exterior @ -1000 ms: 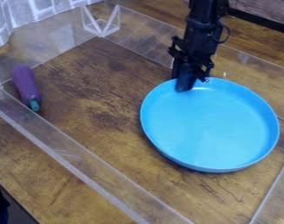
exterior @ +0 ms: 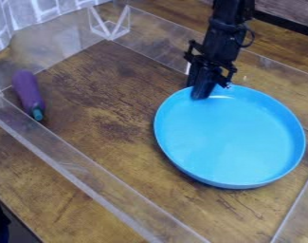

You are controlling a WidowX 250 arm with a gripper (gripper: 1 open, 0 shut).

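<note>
A large round blue tray or lid (exterior: 229, 138) lies on the wooden tabletop at the right. The dark robot gripper (exterior: 205, 84) comes down from the top centre to the tray's back rim; whether its fingers are shut on the rim is hard to tell. A purple object with a teal tip (exterior: 28, 93) lies at the far left.
Clear plastic walls (exterior: 109, 25) border the work area at the back and along the lower left. The middle-left of the wooden table (exterior: 99, 100) is bare.
The blue tray has shifted slightly to the right, and the gripper has moved a little with it at its back rim.
</note>
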